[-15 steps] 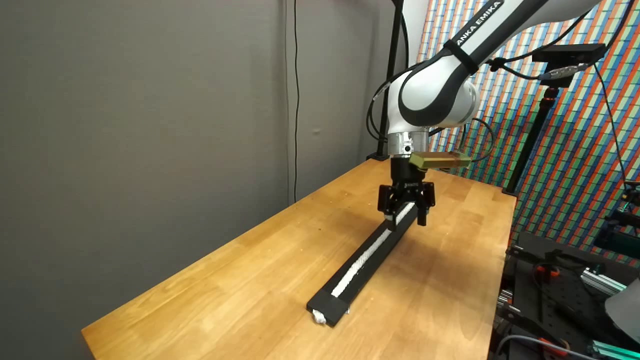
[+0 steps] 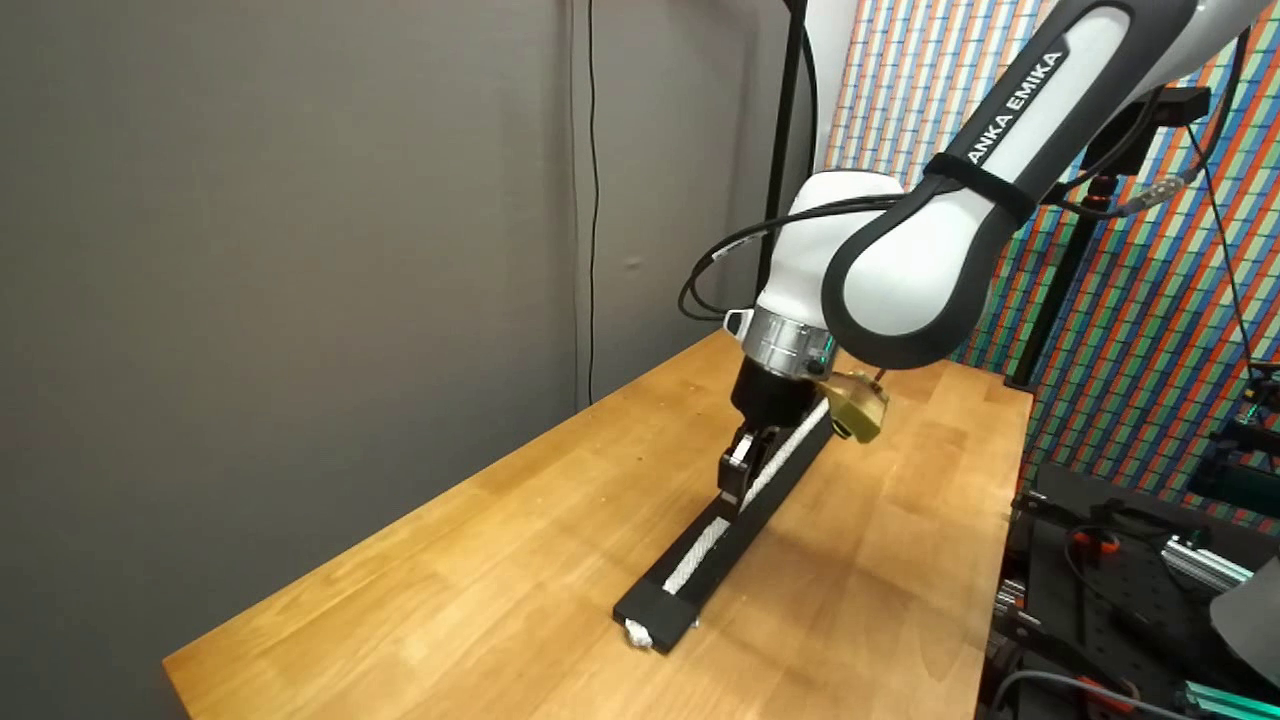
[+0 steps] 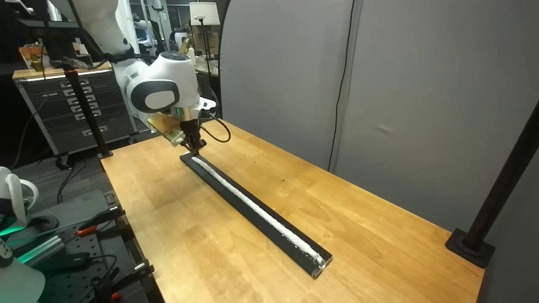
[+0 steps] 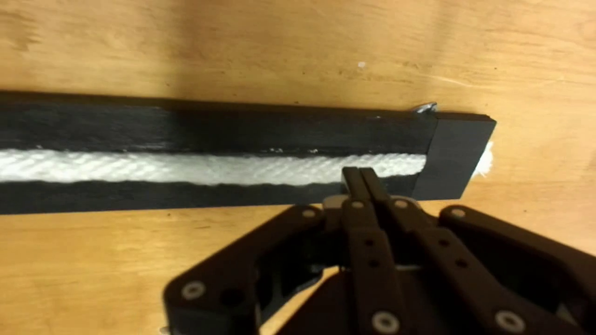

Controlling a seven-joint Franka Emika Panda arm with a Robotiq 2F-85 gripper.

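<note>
A long black strip (image 3: pixel 227 194) lies on the wooden table with a white rope (image 3: pixel 262 214) along its middle. In the wrist view, a black end piece (image 4: pixel 451 159) crosses the strip, and a frayed white tip (image 4: pixel 486 159) sticks out past it. My gripper is over the rope, short of that end piece. Its two fingers (image 4: pixel 353 187) stand almost together, side by side; whether a gap is left between them is hard to see. No rope shows pinched between them. In exterior view 1, the gripper (image 2: pixel 729 510) reaches down at the strip; its tips partly cover the rope.
Bare table (image 2: pixel 480 576) lies on both sides of the strip. A grey wall (image 2: pixel 300 240) runs along one long side. A black post (image 3: pixel 475 242) stands at a table corner, and a dark equipment cart (image 2: pixel 1128 600) is beside the table.
My gripper has come down and towards the strip's capped near end in exterior view 1. It has turned and tilted, and its widely spread fingers have drawn together. The strip has stayed put.
</note>
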